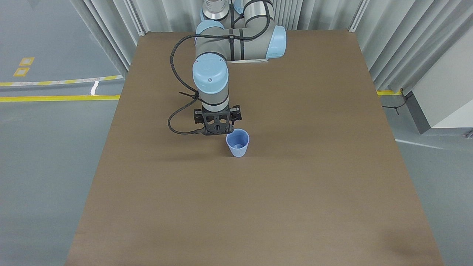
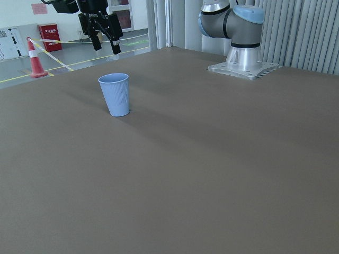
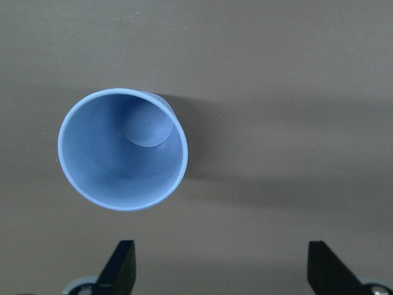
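Note:
A light blue ribbed cup (image 1: 237,148) (image 2: 115,98) (image 3: 123,172) stands upright on the brown table, empty inside as the wrist view shows. My gripper (image 2: 106,47) hangs in the air above the cup, a little toward the back in the front view, where it sits just over the cup's far rim. In the wrist view its two black fingers are wide apart at the bottom edge, with nothing between them, and the cup lies off to the upper left of them.
The table (image 1: 310,186) is otherwise clear. The arm's base (image 2: 243,69) stands at the back. Grey curtains hang behind the table's far edge.

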